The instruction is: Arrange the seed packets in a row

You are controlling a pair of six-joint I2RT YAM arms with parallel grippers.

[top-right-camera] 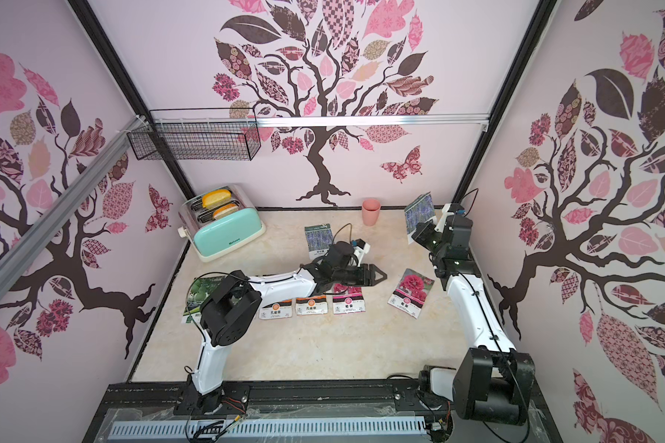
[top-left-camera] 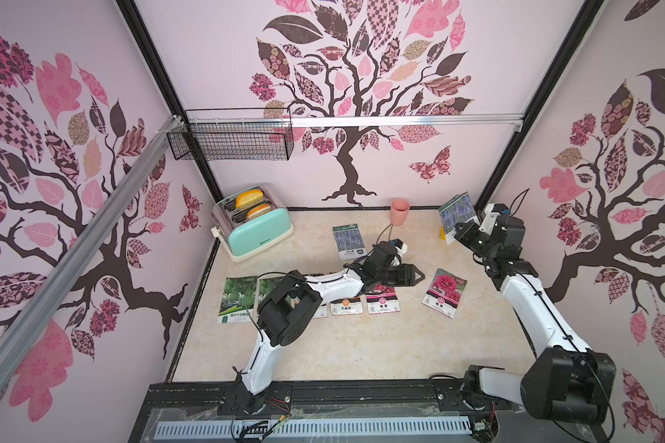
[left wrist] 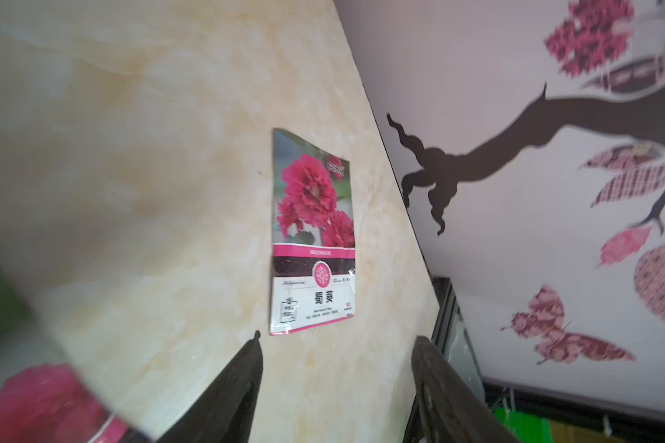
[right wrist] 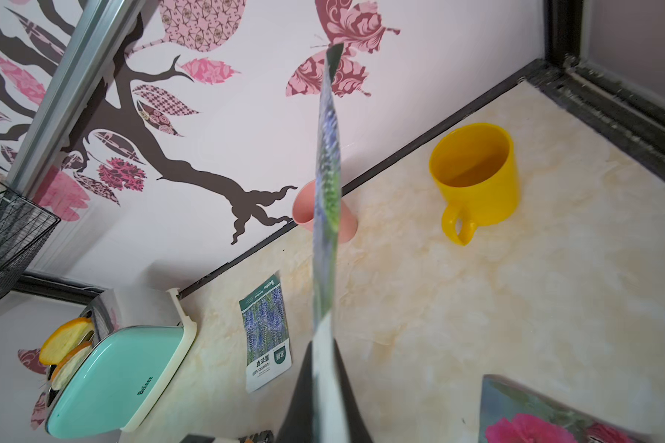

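My right gripper is shut on a lavender packet, seen edge-on in the right wrist view and held raised off the table. My left gripper stands open over the table, nothing between its fingers. Beyond its fingertips a pink hollyhock packet lies flat and slightly turned. A second lavender packet lies farther back on the table. Toward the front runs a line of packets: green ones at the left end, including a green packet, then orange-marked ones and a pink packet. The left arm partly covers this line.
A yellow mug and a pink cup stand near the back. At the back left is a mint-green box under a wire basket. The table's front strip is bare.
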